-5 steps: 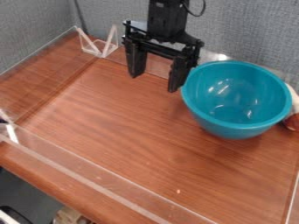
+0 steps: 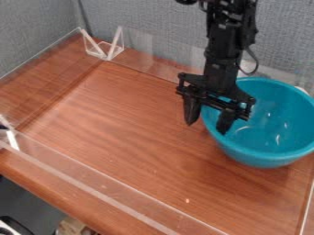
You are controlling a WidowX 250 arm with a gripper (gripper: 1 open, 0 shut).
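Note:
A black robot gripper [image 2: 216, 108] hangs from the top of the view over the left side of a large blue bowl [image 2: 276, 138], its lower fingers reaching to the bowl's rim and partly over its inside. The bowl stands at the right of a wooden surface [image 2: 110, 138]. Whether anything is between the fingers, and how far apart they are, is unclear.
A white wire-like holder [image 2: 102, 46] stands at the back left by the grey wall. Clear plastic edging runs along the surface's sides. The middle and left of the wood are bare.
The gripper has moved right and down onto the bowl's left rim. The bowl sits slightly further right and nearer the front than before.

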